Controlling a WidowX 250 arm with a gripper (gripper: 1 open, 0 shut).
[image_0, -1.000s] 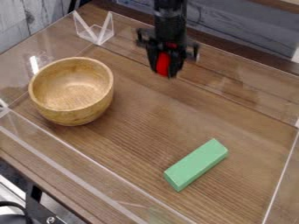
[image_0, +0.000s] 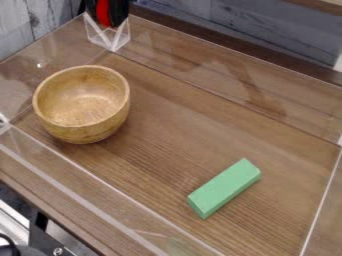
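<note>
At the top left edge of the camera view my gripper (image_0: 107, 14) is mostly out of frame, dark, with something red between or at its fingers; whether it is shut cannot be told. It is over a clear plastic container (image_0: 108, 33) on the table. A wooden bowl (image_0: 82, 103) sits at the left, and a green block (image_0: 225, 188) lies at the lower right.
The wooden table (image_0: 214, 110) is clear through the middle and right, except for the green block. A grey wall (image_0: 267, 25) runs along the back, with another at the far left.
My gripper and the red thing have moved from above the middle back of the table up and left to the container. The bowl and green block are unmoved.
</note>
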